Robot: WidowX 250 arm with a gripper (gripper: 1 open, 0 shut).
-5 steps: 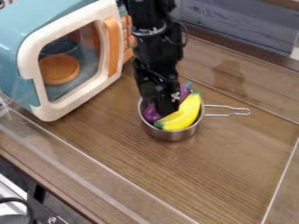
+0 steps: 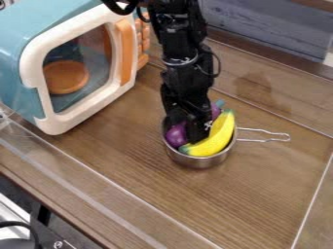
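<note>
A metal pot (image 2: pixel 196 159) with a wire handle stands on the wooden counter, holding a yellow banana (image 2: pixel 212 140) and purple items, likely vegetables (image 2: pixel 177 134). My black gripper (image 2: pixel 189 115) hangs over the pot's back left part, its fingers reaching down among the contents. It is open; what lies between the fingers is hard to see.
A toy microwave (image 2: pixel 65 63) in teal, white and orange, with an orange disc inside, stands at the back left. The counter (image 2: pixel 267 195) is clear to the right and front. A wall is at the back right.
The pot and its contents have shifted a little toward the front and right. My gripper has moved slightly, still low over the pot.
</note>
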